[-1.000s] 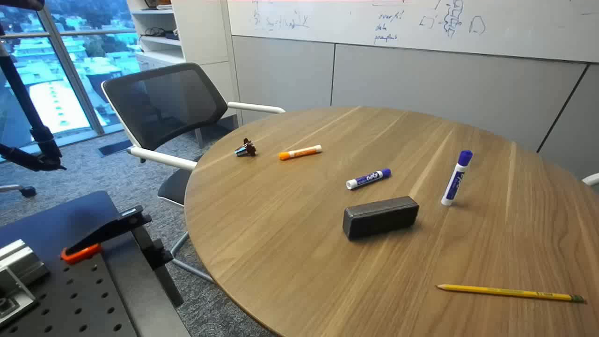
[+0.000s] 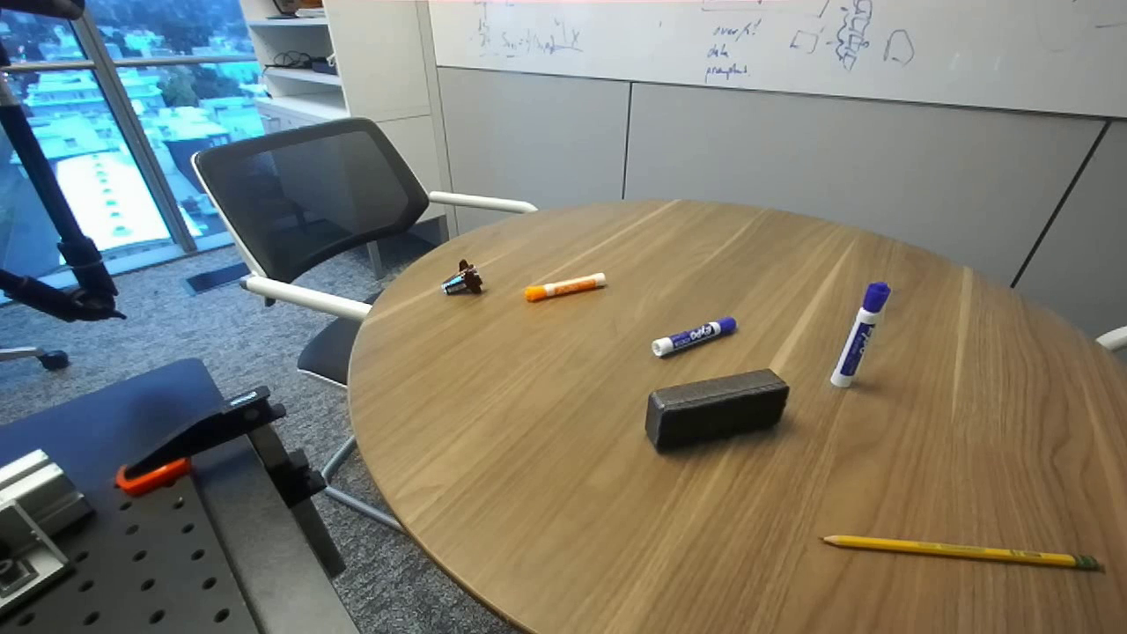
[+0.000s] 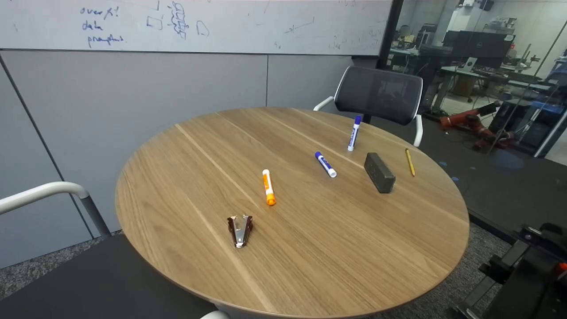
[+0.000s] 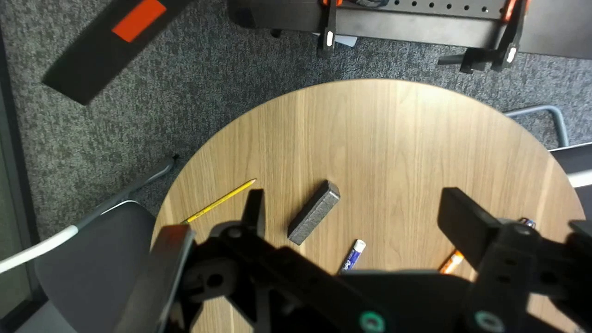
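On the round wooden table (image 2: 528, 423) lies a black eraser block (image 2: 716, 408). Behind it a blue marker (image 2: 694, 336) rests on its side, while another blue marker (image 2: 859, 334) stands upright with its cap on top. Farther left are an orange marker (image 2: 565, 286) and a staple remover (image 3: 240, 231). A yellow pencil (image 2: 961, 550) lies near the right front. In the wrist view my gripper is open above the table, its fingers wide apart and nothing held. The eraser (image 4: 314, 212) appears between them, well below. The upright marker is hidden there.
Chairs stand beside the table, one (image 2: 317, 201) at the left and another (image 3: 378, 95) at the far side. A dark bench (image 2: 137, 560) with clamps is close to the near edge. Much of the tabletop between the objects is bare.
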